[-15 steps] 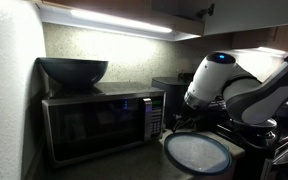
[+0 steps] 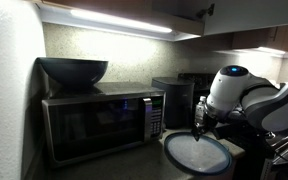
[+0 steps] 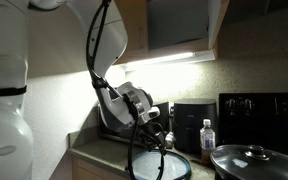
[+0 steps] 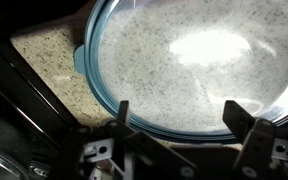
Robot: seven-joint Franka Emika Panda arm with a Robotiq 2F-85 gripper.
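A round, see-through lid or shallow dish with a blue rim [image 2: 197, 153] lies on the counter in front of the microwave; in the wrist view its pale surface [image 4: 174, 65] fills most of the frame. My gripper is open, its two fingertips apart and nothing held between them. Looking down, it sits above the near part of the rim. From exterior view 1 the gripper [image 2: 210, 132] appears over the back right of the blue-rimmed piece. Exterior view 2 shows the same piece [image 3: 169, 168] below the arm, partly hidden by a cable.
A microwave [image 2: 99, 125] carries a dark bowl [image 2: 74, 71] on top. Behind stand a dark box-shaped appliance [image 3: 193, 117] and a clear bottle [image 3: 207, 141]. A lidded pan [image 3: 256, 162] sits on the stove at right. Cabinets hang overhead.
In exterior view 1 my arm has swung to the right, carrying the gripper from the left back of the blue-rimmed piece toward its right side. The piece itself has stayed in place.
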